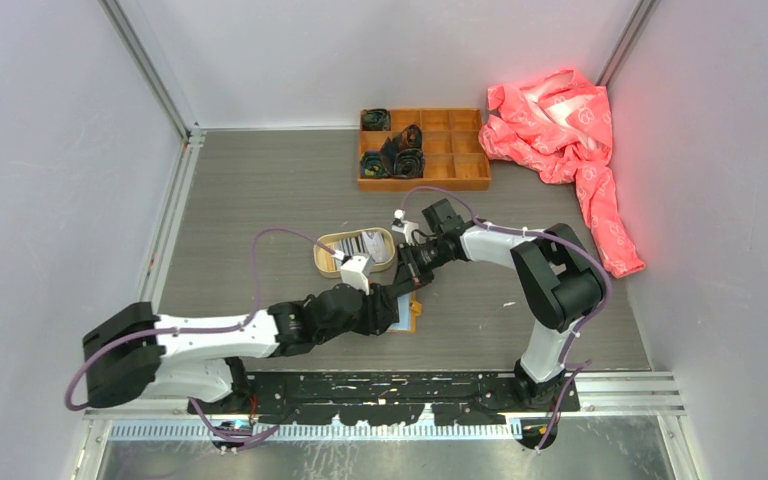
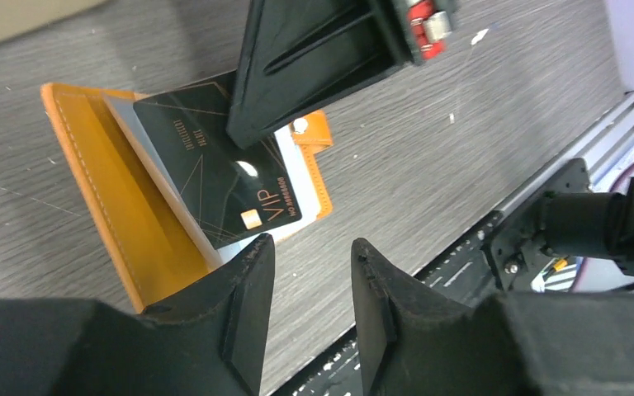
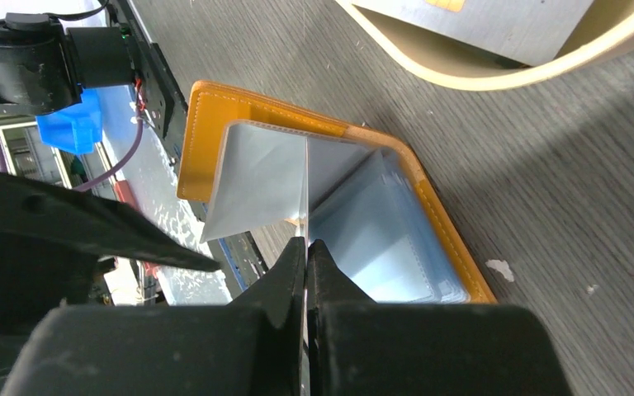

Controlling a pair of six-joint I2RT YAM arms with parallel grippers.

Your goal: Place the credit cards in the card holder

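Observation:
An orange card holder point(image 2: 95, 181) with clear sleeves point(image 3: 384, 235) lies open on the table. In the left wrist view a black card point(image 2: 198, 165) rests over its sleeves, under the black tip of my right gripper, which is shut on a thin edge, apparently the card or a sleeve seen edge-on. My left gripper hangs over the holder, fingers apart with nothing between them. A cream container point(image 1: 325, 265) of cards stands just behind.
A wooden compartment tray point(image 1: 460, 150) with dark items sits at the back. Pink cloth point(image 1: 550, 130) lies at the right. The left part of the table is clear.

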